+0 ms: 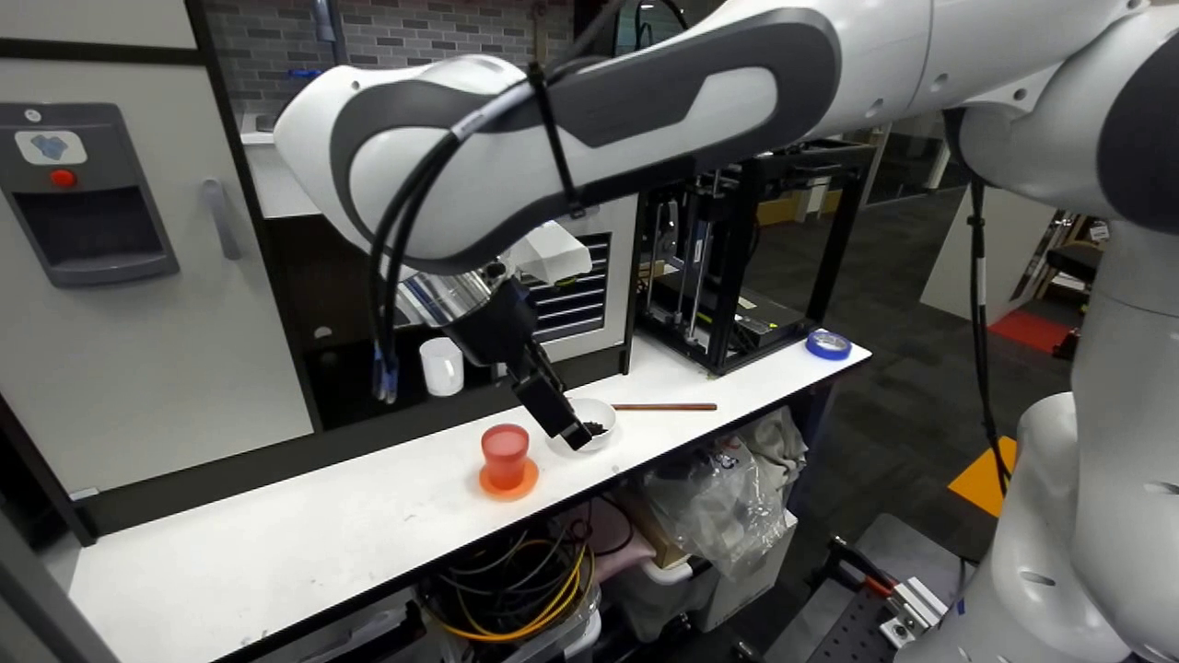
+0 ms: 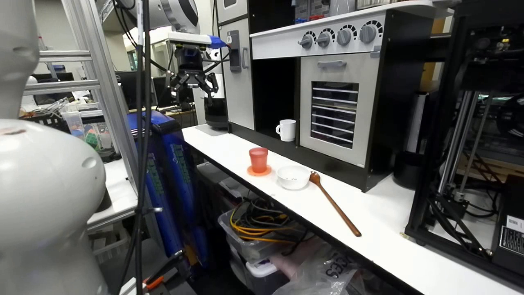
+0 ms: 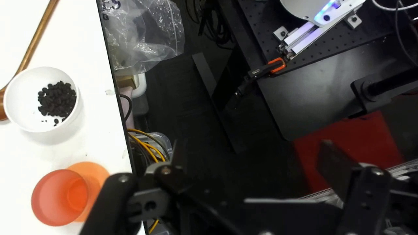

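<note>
My gripper (image 2: 194,93) is open, fingers spread and nothing between them; in the wrist view its fingers (image 3: 181,153) hang over the dark floor beyond the counter's edge. A translucent red cup (image 1: 505,454) stands upright on an orange coaster (image 1: 519,488) on the white counter. Beside it a white bowl (image 2: 293,178) holds a small heap of dark bean-like pieces (image 3: 57,100). The arm's tip partly covers the bowl in exterior view 1. Against the bowl's far side lies a brown wooden spoon (image 2: 337,206), its handle stretching along the counter.
A white mug (image 2: 287,130) sits in the open bay of the toy kitchen. Blue tape (image 1: 829,343) lies at the counter's far end, near a black-framed machine (image 1: 724,276). Bins with cables (image 2: 255,223) and clear plastic (image 1: 724,497) are below. The counter's left stretch is bare.
</note>
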